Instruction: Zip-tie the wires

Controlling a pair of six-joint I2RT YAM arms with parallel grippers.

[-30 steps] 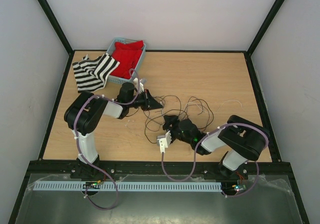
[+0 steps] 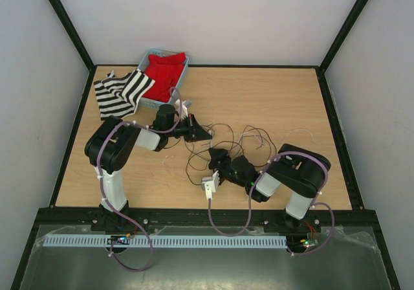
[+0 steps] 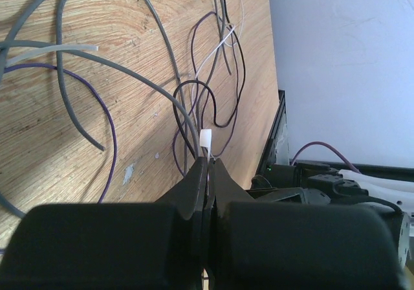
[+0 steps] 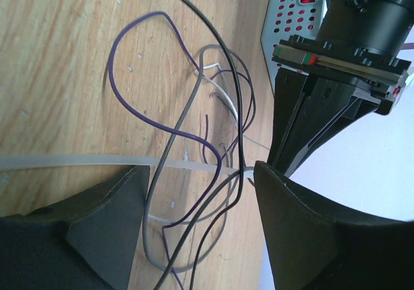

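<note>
In the left wrist view my left gripper is shut on a thin white zip tie, its small square head (image 3: pixel 206 138) sticking out past the tips. Seen from the right wrist, the pale strap of the zip tie (image 4: pixel 187 164) runs from the left edge across to the left gripper's tip. Grey, black and purple wires (image 4: pixel 213 157) loop across the strap, close in front of my right gripper. Its fingers stand apart, with strap and wires showing in the gap, gripped by neither finger. Top-down, the tips of both grippers are close together over the wires.
More loose wires (image 2: pixel 259 136) lie coiled to the right of the grippers. A blue-grey basket (image 2: pixel 145 60) with red cloth (image 2: pixel 167 73) and a striped cloth (image 2: pixel 119 94) occupy the back left. The table's back right is bare.
The right arm's elbow has swung left, while its gripper has shifted only slightly among the wires. My left arm is almost still.
</note>
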